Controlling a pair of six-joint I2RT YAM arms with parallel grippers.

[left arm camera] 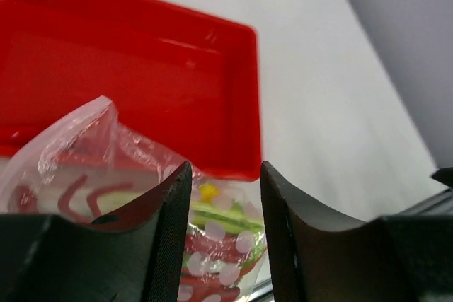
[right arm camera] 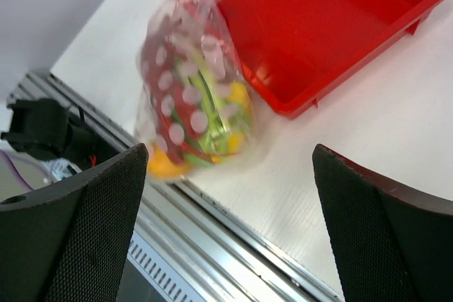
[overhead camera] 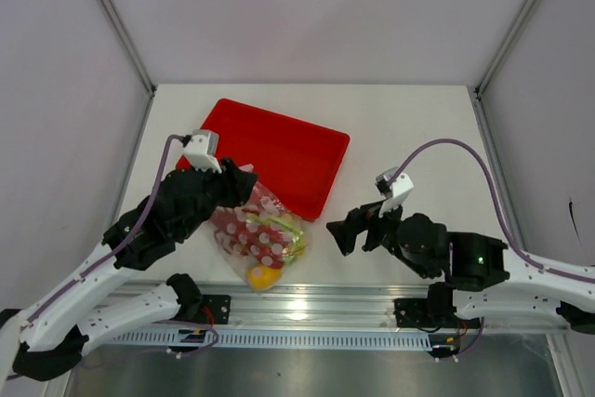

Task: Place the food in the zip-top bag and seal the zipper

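The clear zip bag with food (overhead camera: 263, 232) lies at the front left of the table, against the red tray's front edge; red dotted, green and yellow items show through its plastic, and its loose top rises toward my left gripper. That gripper hangs over the bag's upper end, part open; whether plastic is between its fingers is unclear. My right gripper stands open to the right of the bag, with nothing in it. I cannot tell whether the zipper is closed.
The empty red tray (overhead camera: 288, 146) fills the middle back of the table. The white table (overhead camera: 409, 137) is clear at the right. A metal rail (overhead camera: 307, 293) runs along the front edge, with walls at the sides.
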